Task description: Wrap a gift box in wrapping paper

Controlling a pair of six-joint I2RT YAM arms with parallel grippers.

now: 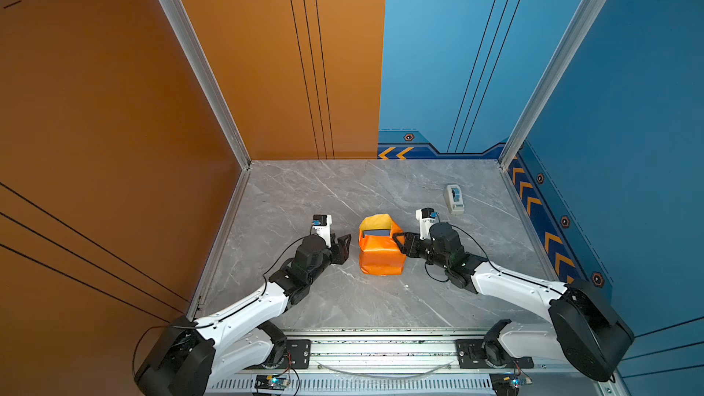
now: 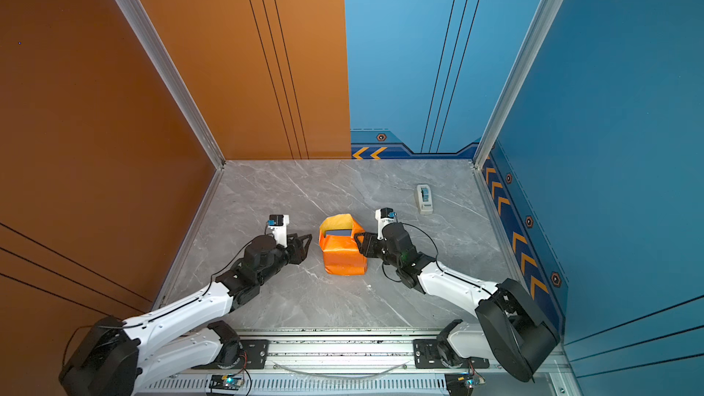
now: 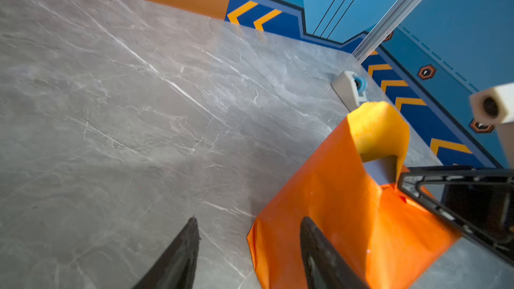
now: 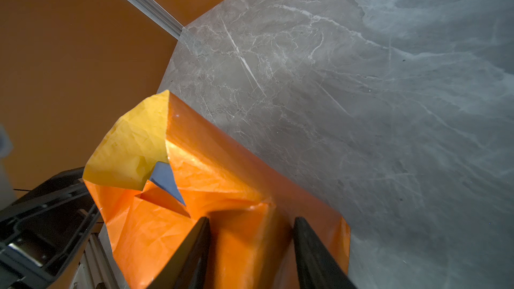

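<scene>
An orange wrapping paper [image 1: 381, 261] with a yellow inner side is folded round a grey-blue gift box [image 1: 377, 233]. Its back flap stands up, so a strip of the box shows in the opening. Left of the package, my left gripper [image 1: 349, 239] is open with nothing between its fingers. My right gripper [image 1: 398, 238] is at the package's right upper edge. In the right wrist view its fingers [image 4: 187, 257] stand part open in front of the orange paper, a crease lying between them; whether they touch it I cannot tell.
A white tape dispenser [image 1: 454, 199] with a blue part stands at the back right. Grey marble tabletop [image 1: 308, 183] is bare behind and in front of the package. The two arms come in from the front corners.
</scene>
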